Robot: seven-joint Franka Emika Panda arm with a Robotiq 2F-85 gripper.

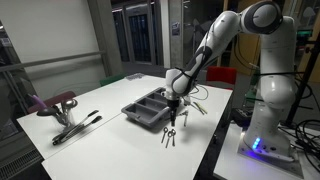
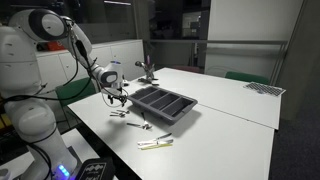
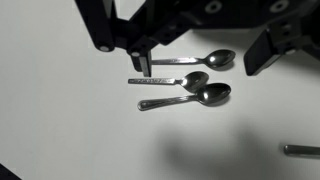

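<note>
Three metal spoons lie side by side on the white table: an upper spoon (image 3: 218, 58), a middle spoon (image 3: 192, 81) and a lower spoon (image 3: 212, 94). Above them is my gripper, its dark fingers (image 3: 140, 45) spread wide apart with nothing held between them. In the first exterior view the gripper (image 1: 172, 119) points down just over the spoons (image 1: 168, 136), in front of the grey divided tray (image 1: 145, 112). Part of the upper spoon is hidden by the gripper in the wrist view.
A holder with utensils (image 1: 66, 126) stands at the left of the table. Several light-handled utensils (image 2: 155, 145) lie near the tray. Another metal handle (image 3: 300, 151) shows at the wrist view's right edge. Much of the table (image 2: 225, 140) is clear.
</note>
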